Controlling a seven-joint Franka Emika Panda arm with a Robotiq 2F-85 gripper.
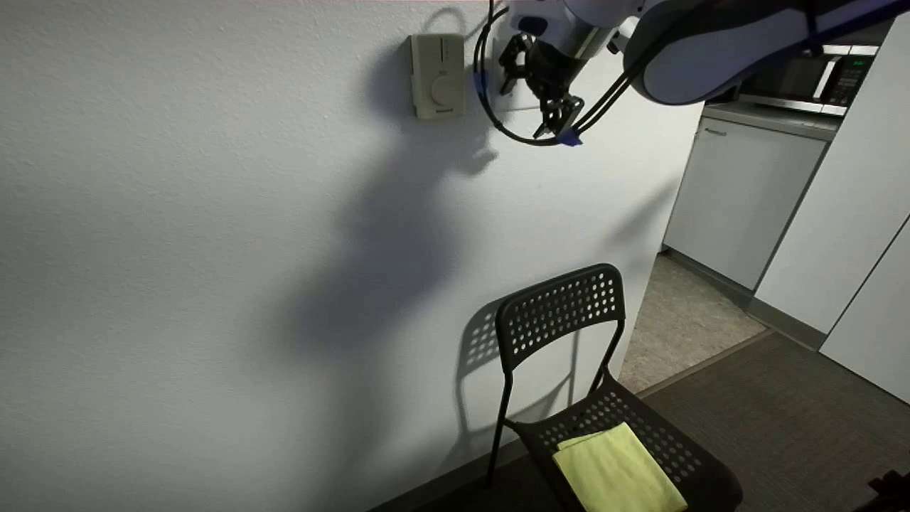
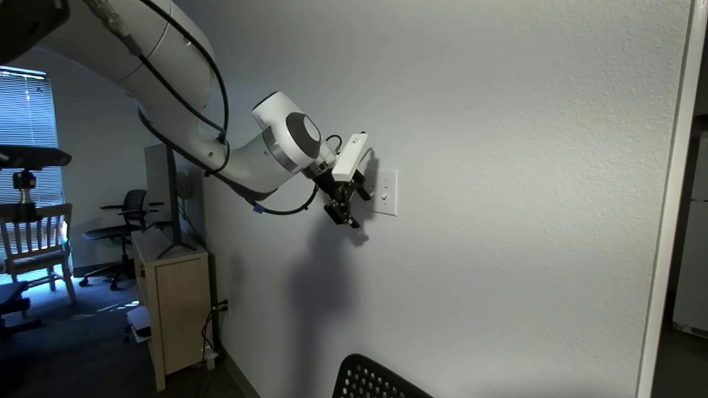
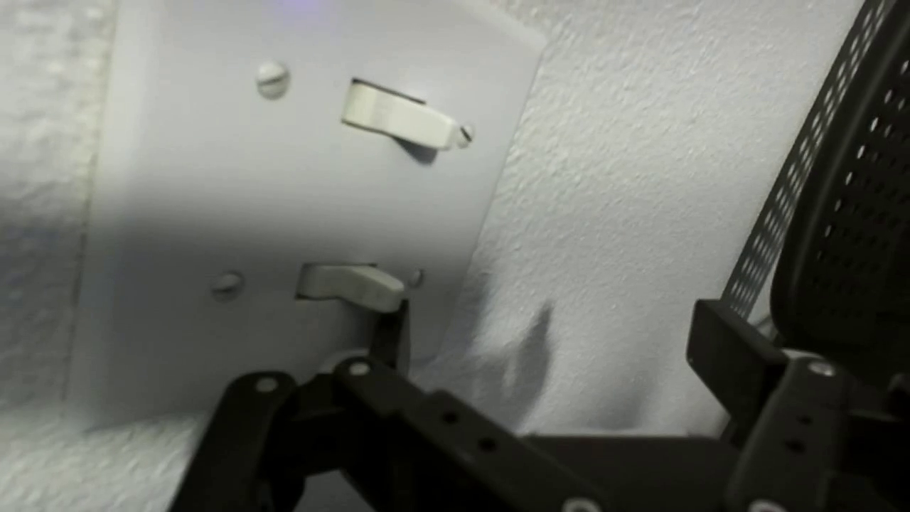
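A white switch plate with two toggle switches fills the left of the wrist view. Its upper toggle and its lower toggle both lean to the right in that view. My gripper stands open, its fingers wide apart with nothing between them. The tip of the left finger is right at the end of the lower toggle; whether it touches cannot be told. In exterior view 2 the gripper is close to the wall, just left of the switch plate.
A beige thermostat is mounted on the wall beside the gripper. Below stands a black chair with a folded yellow cloth on its seat. Cables loop around the wrist. Bare wall lies below the gripper.
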